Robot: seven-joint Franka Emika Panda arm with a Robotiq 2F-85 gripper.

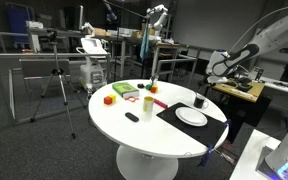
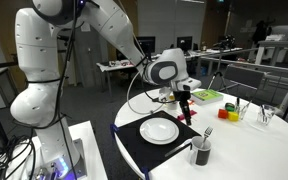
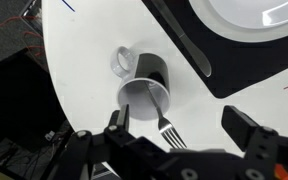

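Note:
A mug stands on the white table with its handle toward the upper left of the wrist view. A fork leans out over its rim, tines outward. In exterior view 2 the same mug is near the front, beside the dark placemat. My gripper is open above the table, its dark fingers well apart. Nothing is held; from above, the fork's tines show between the fingers, but contact cannot be made out.
A white plate lies on the black placemat, with a knife beside it. Elsewhere stand a yellowish cup, a green box and small coloured blocks. The table's near-left area is mostly clear.

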